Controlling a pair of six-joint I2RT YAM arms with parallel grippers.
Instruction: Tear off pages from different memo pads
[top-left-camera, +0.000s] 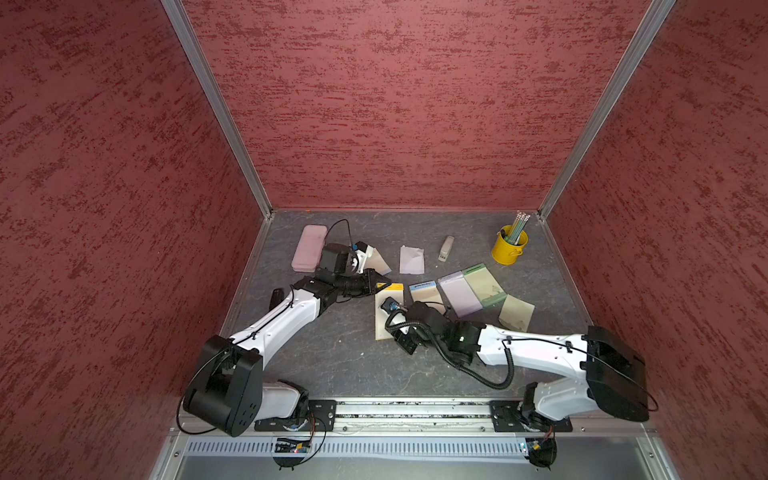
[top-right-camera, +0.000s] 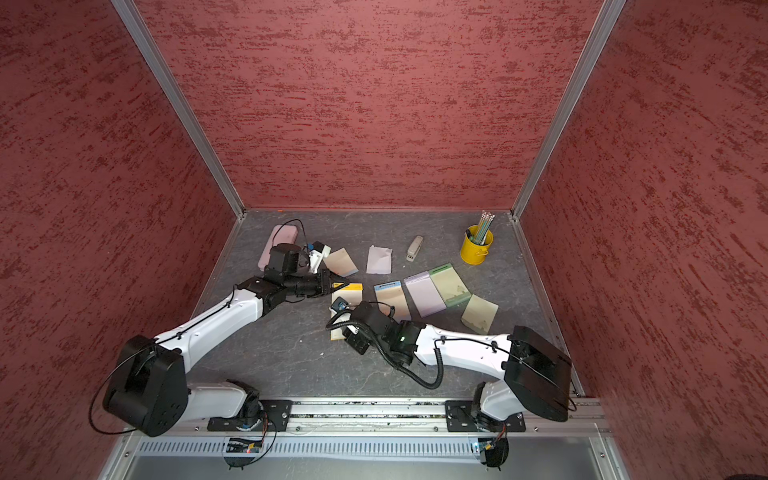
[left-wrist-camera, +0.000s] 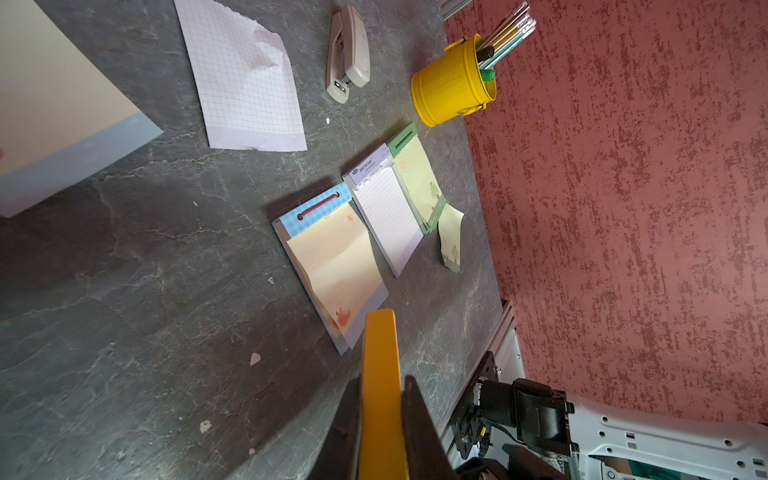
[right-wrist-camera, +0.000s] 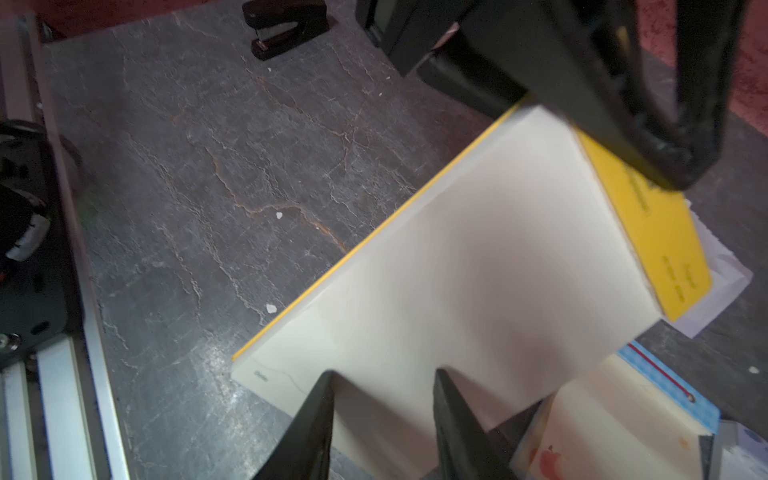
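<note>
My left gripper is shut on the yellow-topped memo pad (top-left-camera: 390, 326), gripping it by its yellow binding strip. In the left wrist view the pad's yellow edge stands between the two dark fingers. From the right wrist view, the pad's white page (right-wrist-camera: 448, 264) fills the middle, the pad tilted. There my right gripper has its fingers apart in front of the page's lower part; whether they touch the paper I cannot tell. A blue-topped pad (left-wrist-camera: 340, 264), a purple-topped pad (left-wrist-camera: 386, 212) and a green-topped pad (left-wrist-camera: 420, 176) lie on the table.
Loose sheets lie around: a white gridded one (left-wrist-camera: 244, 88), a beige one (top-left-camera: 376, 259) and a pale green one (top-left-camera: 516, 313). At the back stand a stapler (top-left-camera: 446, 248) and a yellow bucket of pencils (top-left-camera: 506, 253). A pink case (top-left-camera: 309, 248) is at the back left. The front-left table is clear.
</note>
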